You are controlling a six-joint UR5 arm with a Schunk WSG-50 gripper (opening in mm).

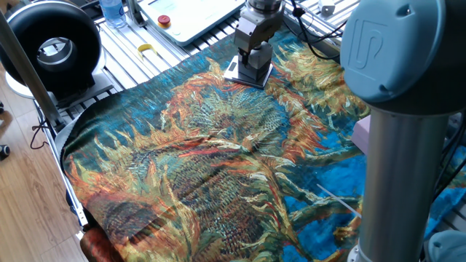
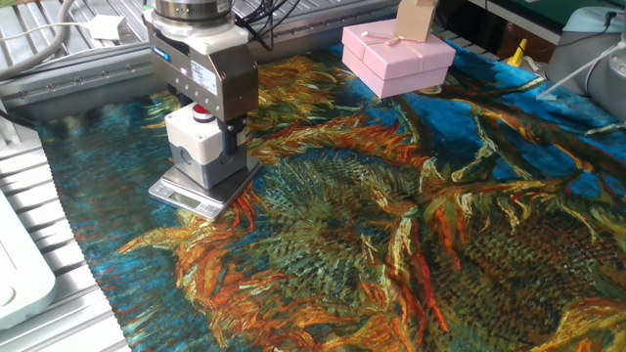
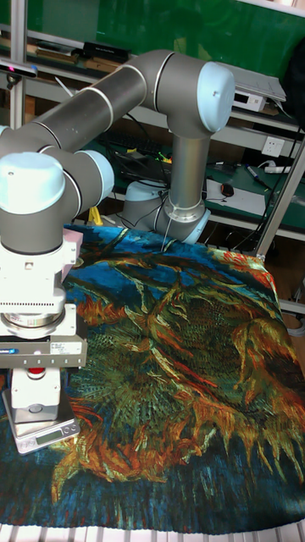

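Observation:
A white and grey box with a red button on top (image 2: 204,147) stands upright on a small silver scale (image 2: 186,198). The scale lies on the patterned cloth (image 2: 323,225), with its display visible at the front. My gripper (image 2: 207,127) is directly above the box, pointing down, its dark fingers (image 2: 234,142) reaching down on either side of the box. Whether the fingers press on the box or stand slightly apart from it cannot be made out. In exterior view 3 the box (image 3: 36,390) and scale (image 3: 43,434) appear at the left, below the gripper body.
A pink gift box (image 2: 396,61) with a small brown box (image 2: 416,18) on it sits on the cloth's far side. A white tray-like device with a red knob (image 1: 164,21), a yellow ring (image 1: 147,51) and a bottle (image 1: 113,12) lie beyond the cloth. Most of the cloth is bare.

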